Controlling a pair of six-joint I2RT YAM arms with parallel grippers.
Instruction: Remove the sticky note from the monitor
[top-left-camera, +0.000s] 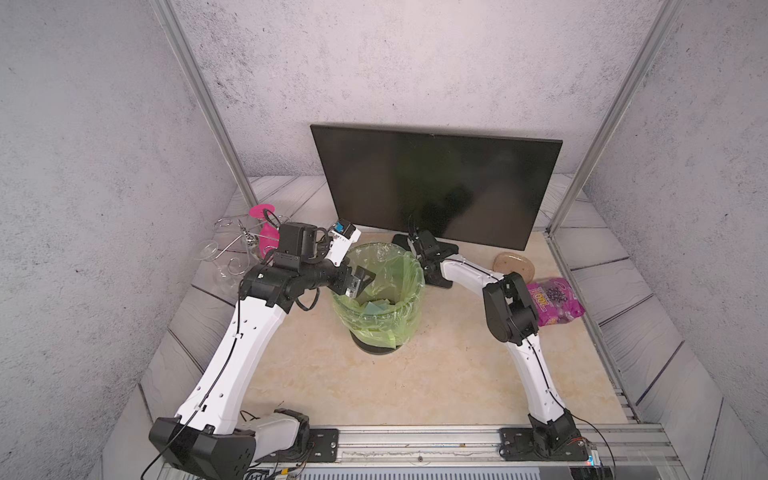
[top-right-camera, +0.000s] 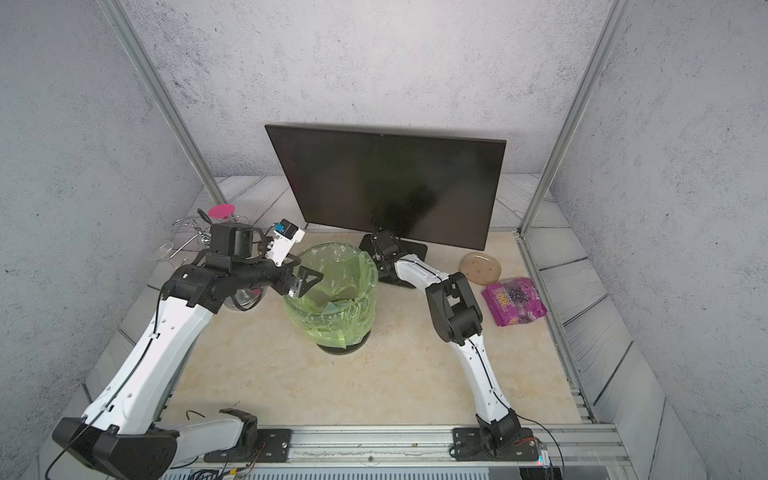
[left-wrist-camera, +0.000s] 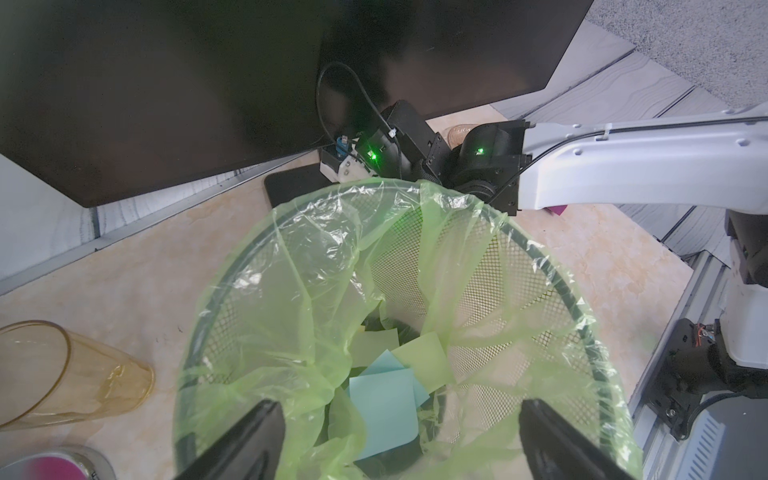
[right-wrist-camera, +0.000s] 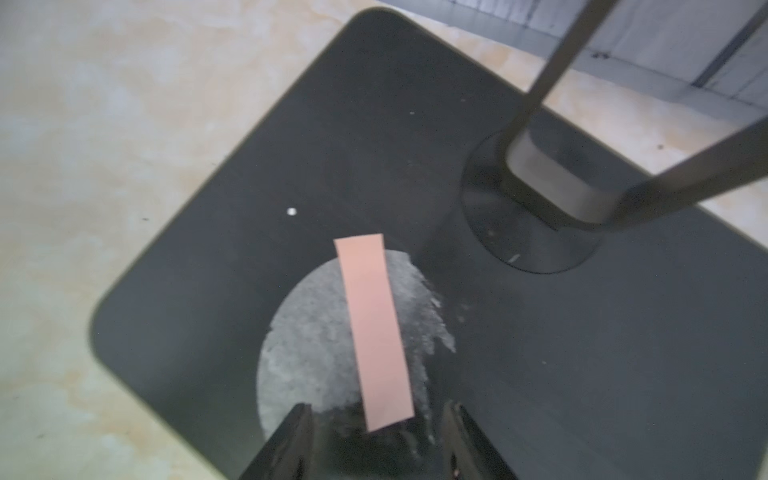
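The black monitor (top-left-camera: 440, 180) stands at the back, its visible screen bare. In the right wrist view a narrow pink sticky note (right-wrist-camera: 374, 332) is over the dark monitor base (right-wrist-camera: 360, 136), across a grey worn patch. My right gripper is open, its fingertips apart near the note's lower end and nothing held. My left gripper is open and empty above the bin with the green liner (left-wrist-camera: 312, 280). Blue-green and yellow-green notes (left-wrist-camera: 384, 412) lie inside this bin.
A clear amber cup (left-wrist-camera: 80, 376) stands upright left of the bin. At the right are a purple packet (top-left-camera: 555, 301) and a round, light-brown dish (top-left-camera: 513, 266). A wire rack (top-left-camera: 244, 236) stands at the left. The front tabletop is free.
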